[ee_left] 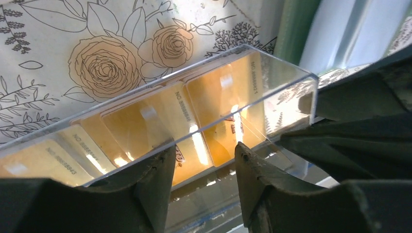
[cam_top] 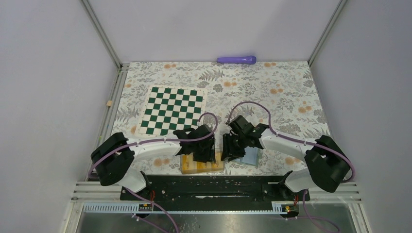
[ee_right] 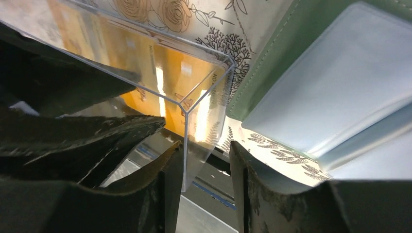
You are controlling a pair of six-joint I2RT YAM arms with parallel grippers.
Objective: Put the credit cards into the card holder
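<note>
A clear box (cam_top: 189, 167) of gold cards (ee_left: 138, 121) lies at the table's front middle, the cards seen through its walls in both wrist views. My left gripper is part open over the box's right portion; I see nothing held between its fingers. My right gripper is part open at the box's right end, with the clear corner between or just beyond its fingertips; I cannot tell if it touches. The green card holder (ee_right: 266, 73) with pale sleeves (ee_right: 323, 85) lies open just right of the box, partly hidden by the right arm in the top view.
A checkered board (cam_top: 169, 109) lies behind the left arm. A purple microphone (cam_top: 235, 60) lies at the back edge. The back right of the table is clear. A dark strip (cam_top: 214, 184) runs along the front edge.
</note>
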